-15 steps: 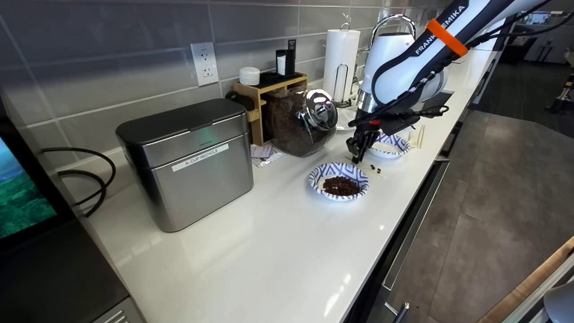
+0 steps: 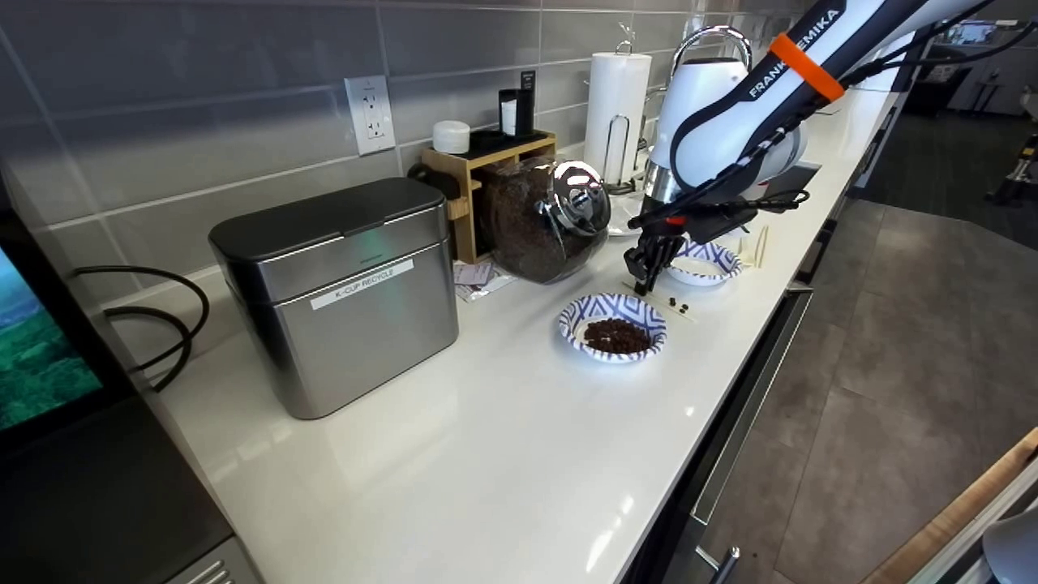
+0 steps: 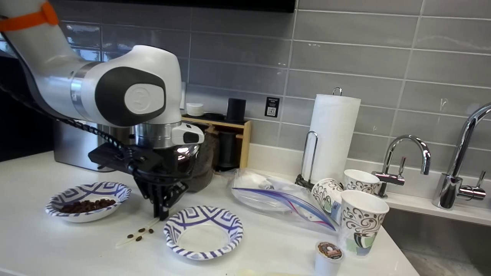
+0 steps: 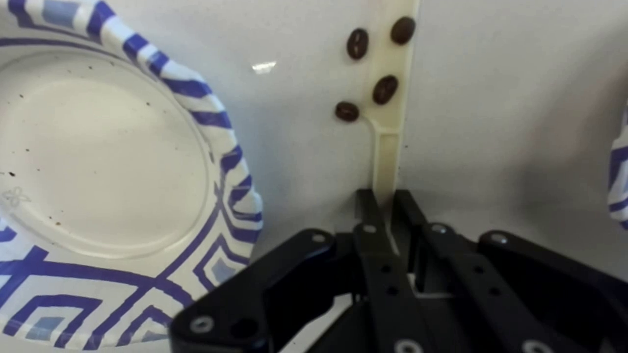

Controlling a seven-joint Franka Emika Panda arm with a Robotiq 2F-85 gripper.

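Note:
In the wrist view a pale, flat utensil [image 4: 386, 154] lies along the counter with its narrow handle between the fingers of my gripper, which is shut on it. Two dark coffee beans rest on the utensil, and two more lie close beside it. A blue-patterned paper bowl [image 4: 112, 153], empty but for small specks, is left of the fingers. The other patterned bowl [image 3: 89, 216] holds a pile of coffee beans [image 3: 88, 206]; the gripper [image 3: 161, 216] is low between the two bowls in exterior view 2. The far end of the handle is hidden by the fingers.
A clear plastic bag [image 3: 276, 193], paper cups [image 3: 362, 220] and a coffee pod [image 3: 328, 257] are to the right. A bean jar [image 2: 540, 219] and a steel bin [image 2: 336, 292] stand along the wall. Open counter lies in front of the bin.
The fingertips have shifted very slightly toward the left in exterior view 1. The bowls and beans look the same.

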